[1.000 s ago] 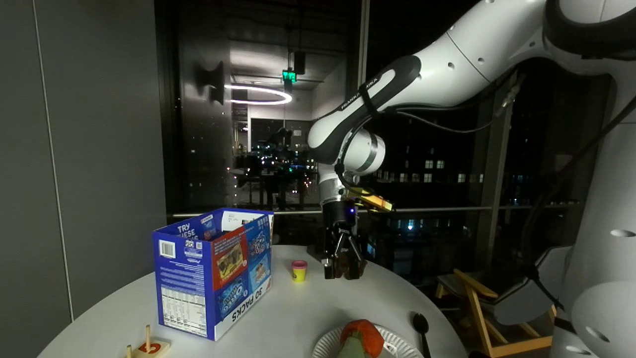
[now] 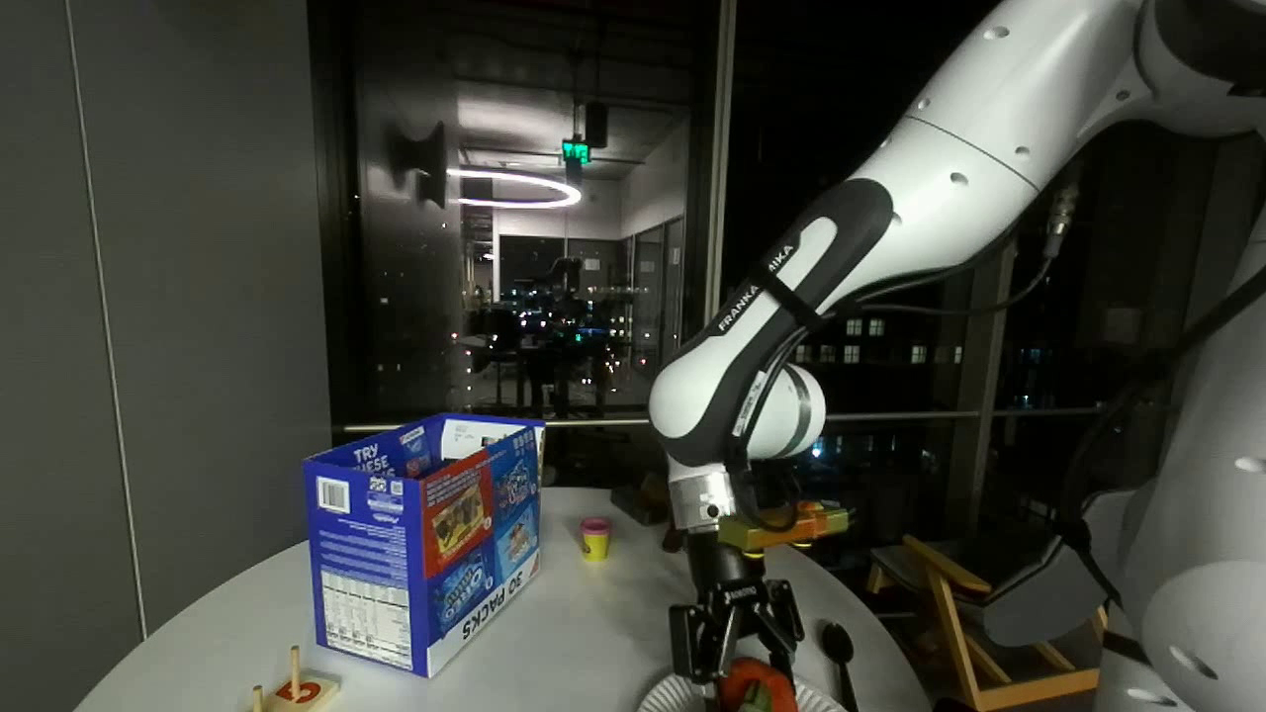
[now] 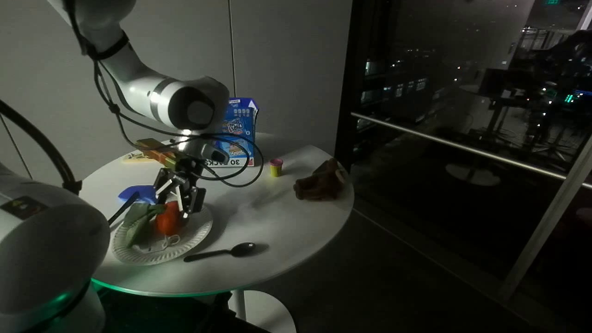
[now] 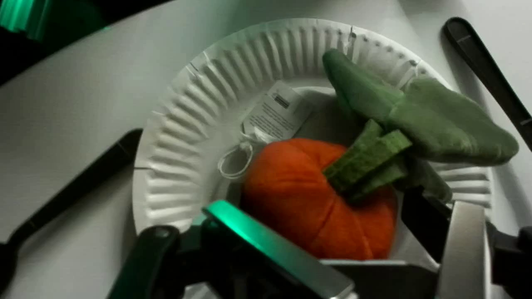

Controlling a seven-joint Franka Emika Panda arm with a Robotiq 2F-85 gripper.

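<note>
An orange plush pumpkin [image 4: 294,189] with a green stem rests on a white paper plate [image 4: 174,144]. Beside it on the plate lie its own green plush leaves [image 4: 439,119], reaching over the rim. My gripper [image 3: 180,208] is low over the plate, its fingers open. In the wrist view, one finger [image 4: 279,249] stands on the left of the pumpkin's near side and the other finger [image 4: 464,244] on the right, with the pumpkin between and just ahead of them. Whether either finger touches it, I cannot tell.
A black spoon [image 3: 238,249] and a dark-handled utensil [image 3: 123,208] flank the plate. Farther off stand a blue snack box [image 2: 368,570], a small yellow tub [image 2: 594,540] and a brown plush [image 3: 322,183]. A wooden peg piece [image 2: 303,692] sits near the box.
My arm has come down from above the table's far side to the plate. The gripper now straddles the area at the pumpkin. Box, tub and spoon have not moved.
</note>
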